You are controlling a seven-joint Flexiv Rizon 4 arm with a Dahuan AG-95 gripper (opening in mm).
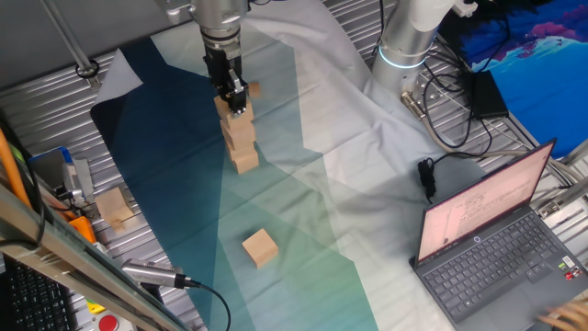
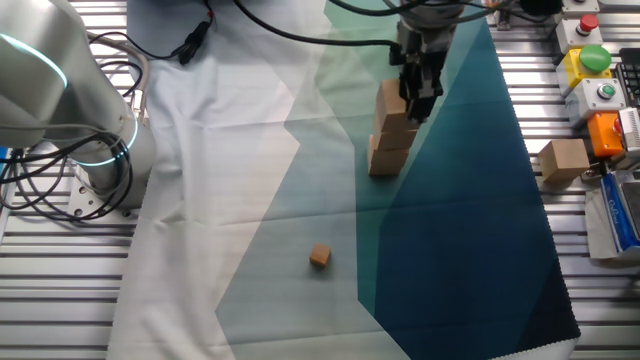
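A stack of light wooden blocks (image 1: 241, 138) stands on the patterned cloth, its layers turned unevenly against one another. At its top, my gripper (image 1: 237, 108) points down and overlaps the uppermost block. In the second exterior view the dark fingers (image 2: 422, 92) cover the right side of the top block (image 2: 392, 104). Whether the fingers close around that block or only touch it is hidden. A small wooden cube (image 2: 320, 256) lies alone on the cloth, close to the stack in the first view. Another loose block (image 1: 260, 248) rests nearer the front.
An open laptop (image 1: 496, 248) occupies the right front, with a person's hand (image 1: 562, 317) at its edge. The robot base (image 1: 401, 60) stands at the back right. Another wooden block (image 2: 563, 161) sits off the cloth, beside the control buttons (image 2: 595, 60).
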